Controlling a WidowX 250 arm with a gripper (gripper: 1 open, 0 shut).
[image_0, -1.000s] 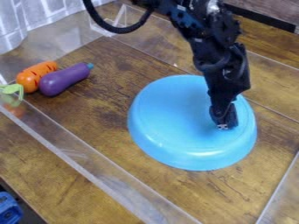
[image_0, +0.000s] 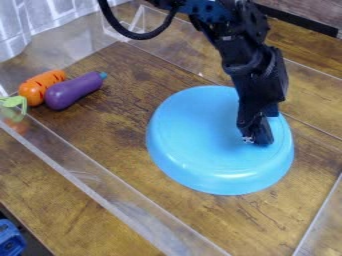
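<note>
A large light blue round object, like an upturned bowl or lid, lies on the wooden table. My black gripper reaches down from the top onto its right part, its tip at the blue surface. Whether its fingers are open or shut is hard to make out, and so is whether they grip anything.
At the left lie an orange carrot-like toy, a purple eggplant-like toy and a green item. Clear plastic edging runs along the left and front. Bare wood shows at the upper right and front.
My gripper has shifted very slightly over the right part of the blue object. Everything else looks still.
</note>
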